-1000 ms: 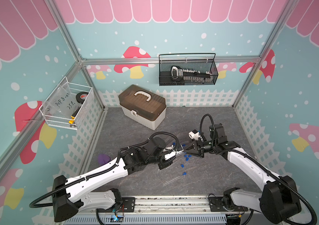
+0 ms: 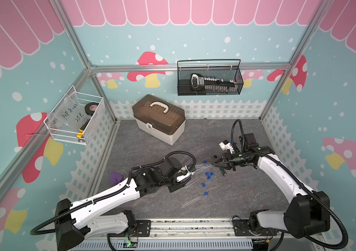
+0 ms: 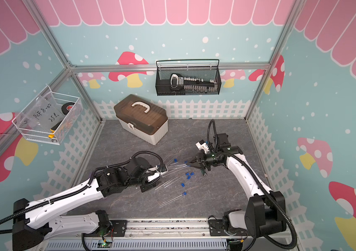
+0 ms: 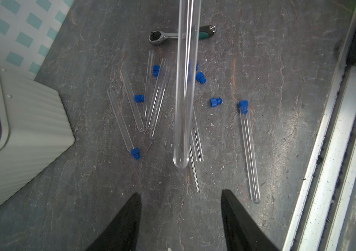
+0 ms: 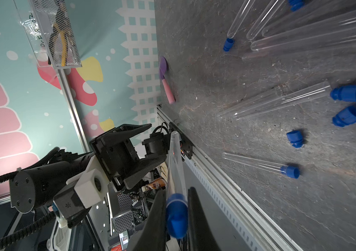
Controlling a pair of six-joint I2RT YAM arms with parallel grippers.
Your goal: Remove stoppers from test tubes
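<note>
My right gripper is shut on a test tube (image 4: pixel 184 104) with a blue stopper (image 5: pixel 177 221); the tube points toward my left gripper, whose spread fingers are open and empty, just short of the tube's round end. On the table lie several loose tubes (image 5: pixel 284 100) and several blue stoppers (image 5: pixel 294 138), some apart from tubes. One tube (image 4: pixel 250 154) near the front has a blue stopper on its end, as does another (image 4: pixel 119 119) by the case.
A brown-lidded case (image 2: pixel 159 131) stands at the back left. A ratchet (image 4: pixel 165 36) lies to the right of the tubes. A purple spoon (image 5: pixel 162 67) lies at the far left. A black basket (image 2: pixel 210 90) and a white basket (image 2: pixel 69 136) hang on the walls.
Over the last second my right arm has drawn back to the right with its tube, widening the gap between the grippers. My left gripper has shifted slightly left.
</note>
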